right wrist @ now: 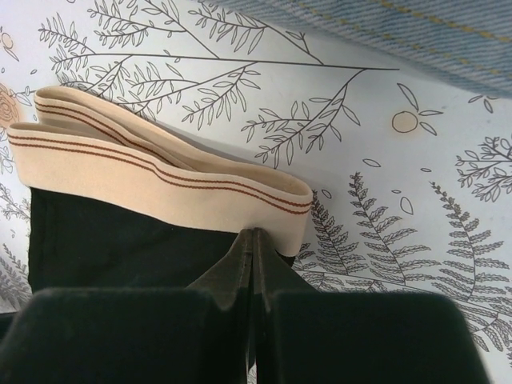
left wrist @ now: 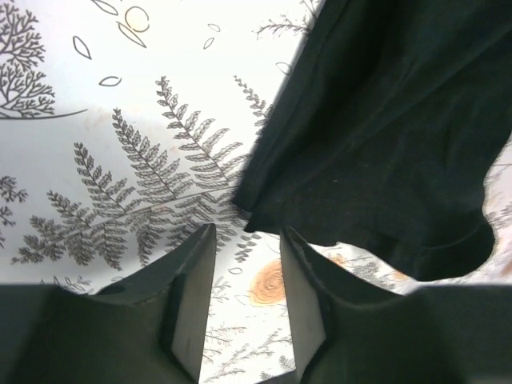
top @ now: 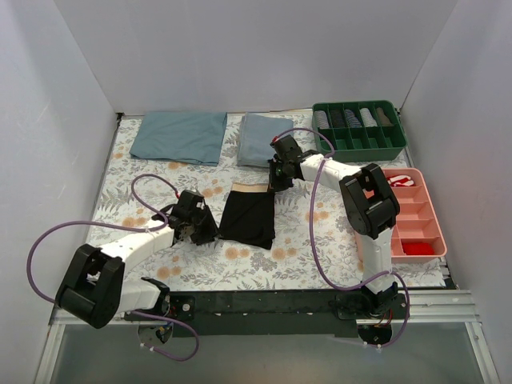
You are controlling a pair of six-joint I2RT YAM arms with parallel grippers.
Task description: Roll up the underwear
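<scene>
The black underwear [top: 246, 218] lies fairly flat on the patterned cloth, its beige waistband [right wrist: 160, 192] toward the back. At its near left corner is my left gripper, fingers parted, the dark corner [left wrist: 256, 212] just beyond the tips; nothing shows clasped between them. My right gripper is closed at the waistband's right end, its fingertips against the band's lower edge. Whether a thin fold is pinched there is hidden. In the left wrist view the near edge of the underwear is slightly wavy.
Folded blue denim [top: 180, 138] and a second denim piece [top: 262, 140] lie at the back. A green divided box [top: 364, 152] with rolled items stands back right, a pink divided tray [top: 416, 216] at the right. Patterned cloth in front of the underwear is clear.
</scene>
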